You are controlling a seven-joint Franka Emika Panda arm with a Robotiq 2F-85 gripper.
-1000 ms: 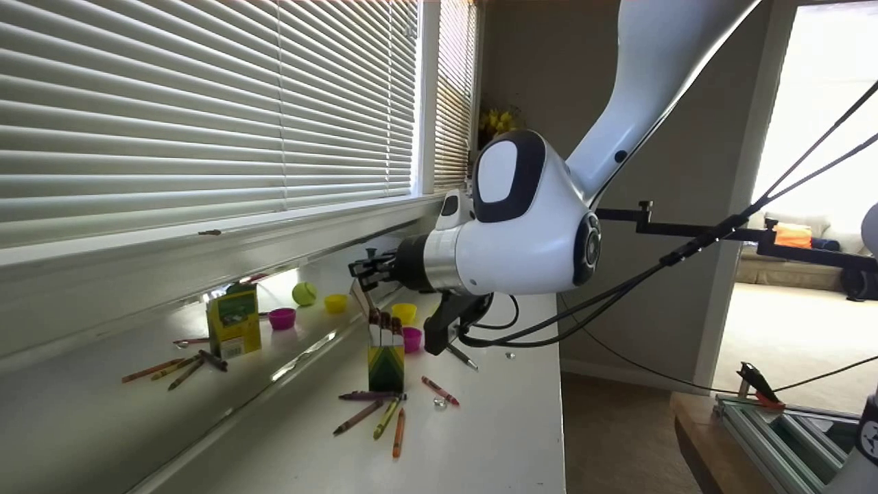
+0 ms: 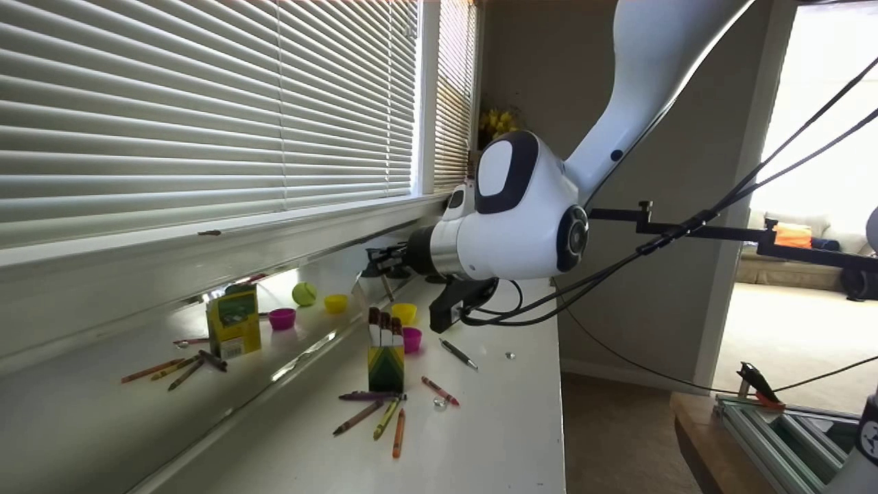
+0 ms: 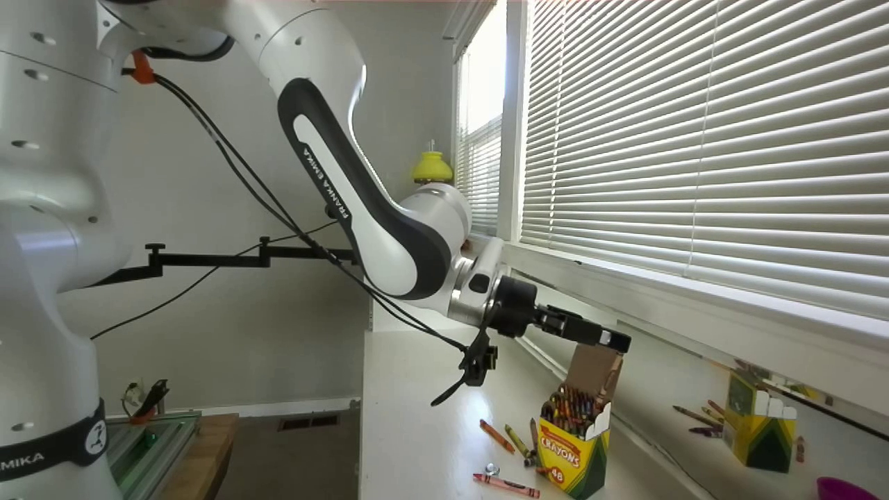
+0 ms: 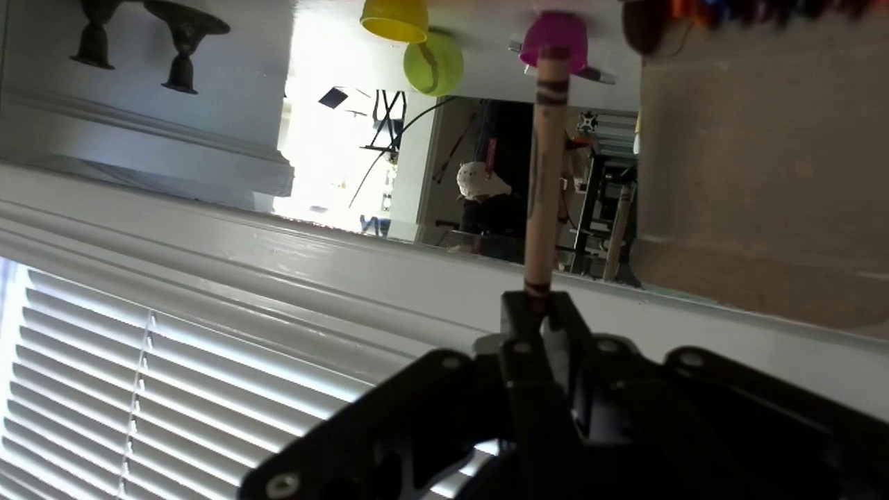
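Note:
My gripper is shut on one end of a pale peach-brown crayon (image 4: 546, 187), whose length sticks out beyond the fingertips. In exterior view 1 the same crayon (image 2: 387, 287) hangs under the gripper (image 2: 372, 265), in the air behind the crayon box (image 2: 386, 368). Seen from the other side, my gripper (image 3: 615, 339) is above the raised cardboard lid (image 3: 593, 371) of the yellow-and-green box (image 3: 567, 467). The box stands upright, open and full of crayons. I cannot make out the held crayon in exterior view 2.
Several loose crayons (image 2: 400, 433) lie before the box. Behind it are a magenta cup (image 2: 412, 340) and a yellow cup (image 2: 404, 313); a pen (image 2: 457, 354) lies to the right. A reflective panel (image 2: 271, 362) along the window wall mirrors these things. The ledge's front right is clear.
In exterior view 1 my gripper has risen slightly and shifted right, away from the box lid. The crayon now shows below its fingers. The box and loose crayons have not moved.

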